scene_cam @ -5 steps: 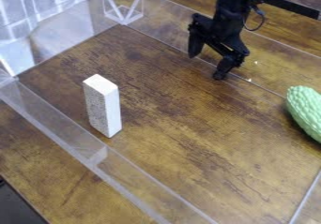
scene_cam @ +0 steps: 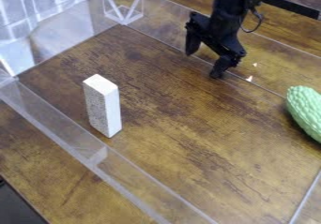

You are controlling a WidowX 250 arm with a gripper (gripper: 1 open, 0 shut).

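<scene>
My black gripper (scene_cam: 216, 52) is at the top centre of the camera view, low over the wooden surface by the far clear wall, its fingers apart with nothing seen between them. A white upright block (scene_cam: 103, 106) stands at the left middle. A pale green bumpy object (scene_cam: 305, 111), like a toy vegetable, lies at the right edge, partly out of frame.
Clear plastic walls (scene_cam: 78, 148) border the wooden area (scene_cam: 189, 153) on several sides. The middle and lower part of the surface is bare. A light patterned cloth (scene_cam: 38, 12) shows at the top left.
</scene>
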